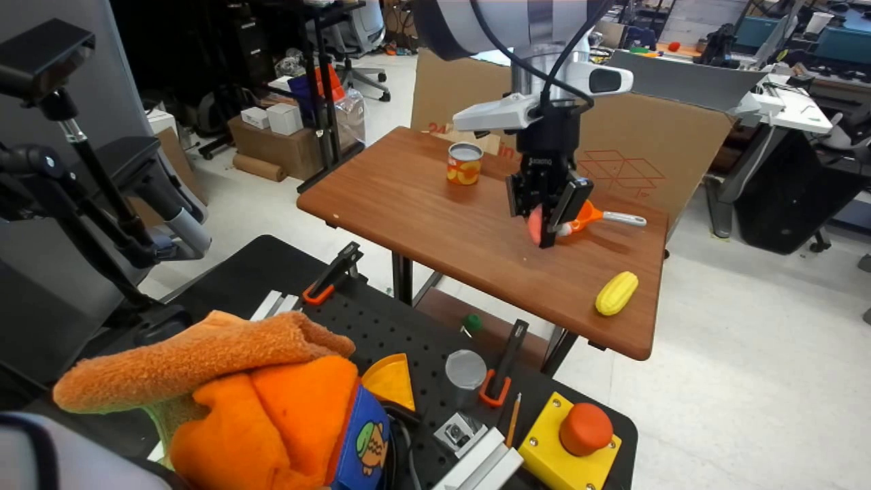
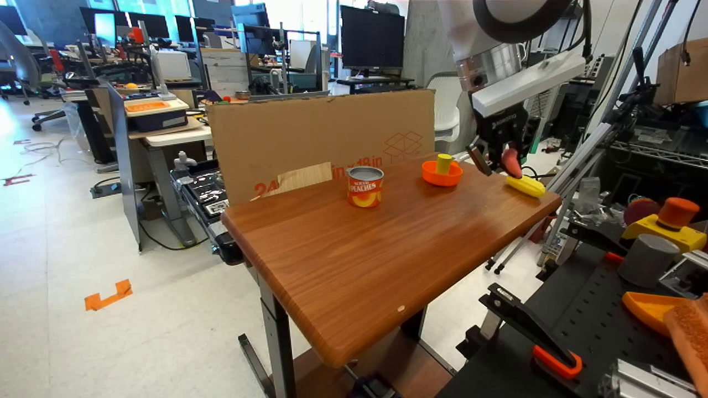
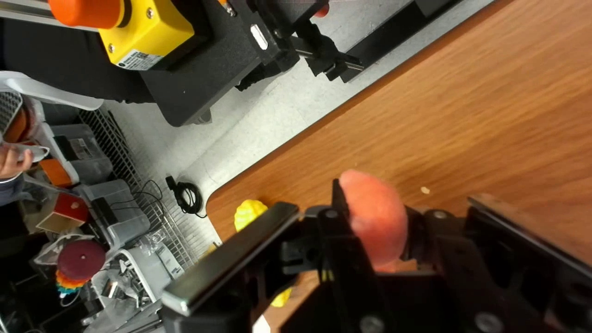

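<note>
A pinkish-red rounded object (image 3: 374, 216) is pinched in my gripper (image 1: 545, 233), which is shut on it above the table. In the second exterior view the same pink object (image 2: 511, 162) pokes out below the fingers. An orange toy pan (image 2: 442, 173) with a grey handle holds a yellow cylinder (image 2: 444, 163); in the first exterior view my gripper partly covers the pan (image 1: 586, 216). Yellow corn (image 1: 616, 293) lies near the table's front right corner. Toward the back stands a peach can (image 1: 465, 163).
The wooden table (image 1: 457, 229) has free room at its middle and left. A cardboard sheet (image 2: 298, 139) stands along the back edge. A black pegboard bench (image 1: 359, 327) with clamps and a yellow box with a red button (image 1: 571, 441) lies in front.
</note>
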